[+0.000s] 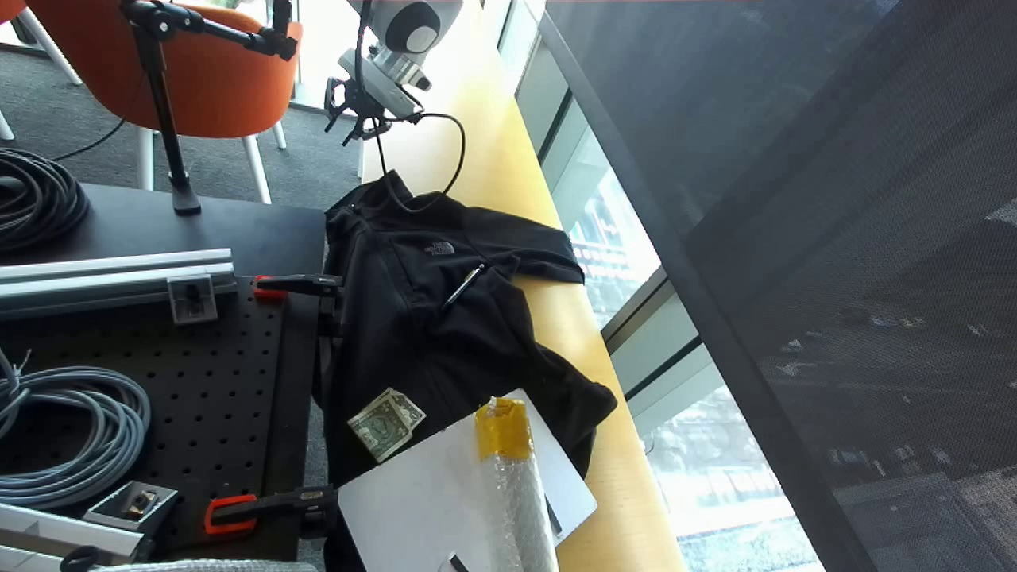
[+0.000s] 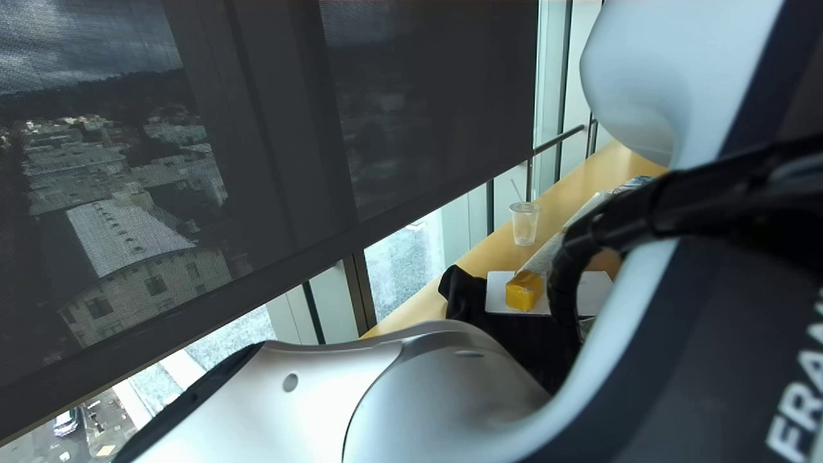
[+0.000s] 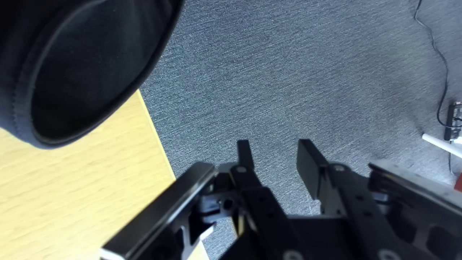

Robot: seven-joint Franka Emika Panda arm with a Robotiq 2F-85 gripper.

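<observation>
My gripper is open, its two fingers apart with only grey carpet showing between and beyond them. In exterior view 1 it hangs just off the left edge of the wooden counter, tilted toward the floor. A black jacket (image 1: 391, 314) lies spread along the counter, its collar toward my gripper; the wrist view has a black fabric edge (image 3: 21, 78) at upper left, clear of the fingers. On the jacket rest a pen (image 1: 464, 286) and a folded dollar bill (image 1: 386, 424).
A white board (image 1: 419, 505) with a bubble-wrapped roll (image 1: 520, 515) covers the jacket's near end. The wooden counter (image 1: 567, 324) runs beside the window. A black pegboard table (image 1: 210, 400) with cables and clamps stands alongside. A clear cup (image 2: 524, 224) sits farther along the counter.
</observation>
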